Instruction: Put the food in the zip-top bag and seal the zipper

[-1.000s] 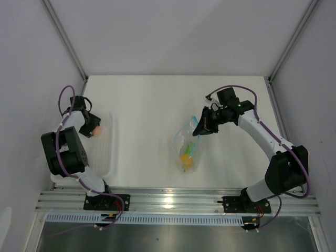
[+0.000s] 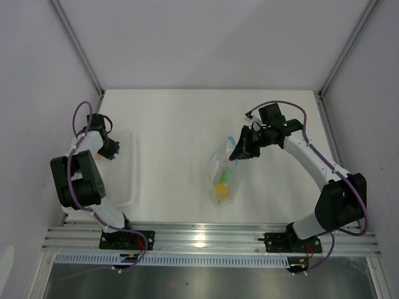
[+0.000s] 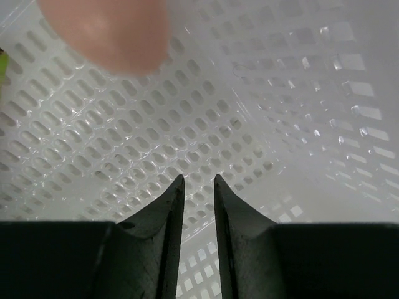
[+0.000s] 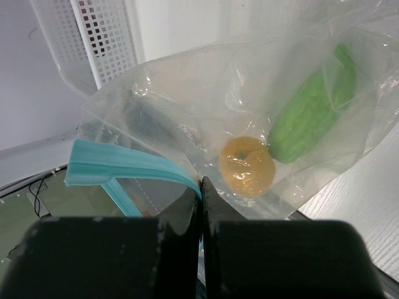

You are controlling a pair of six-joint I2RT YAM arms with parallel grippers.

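The clear zip top bag [image 2: 215, 165] stands on the table with its teal zipper edge [image 4: 118, 163] up. Inside it are a green vegetable [image 4: 312, 112] and an orange round food [image 4: 247, 166]. My right gripper is shut on the zipper edge at the bag's mouth. At the left, my left gripper is down in the white basket [image 2: 129, 168], its fingers parted by a narrow gap with nothing between them. A blurred pinkish round food [image 3: 112, 31] lies at the top of the left wrist view, apart from the fingertips.
A sliver of something green [image 3: 2, 65] shows at the left wrist view's edge. The perforated basket wall [image 3: 305, 81] rises close to the left gripper. Between basket and bag, the white table [image 2: 171, 143] is clear.
The left gripper has shifted slightly right over the basket. The pinkish food, visible by its fingertips one second ago, now shows only faintly to their left. The right arm and bag hold still.
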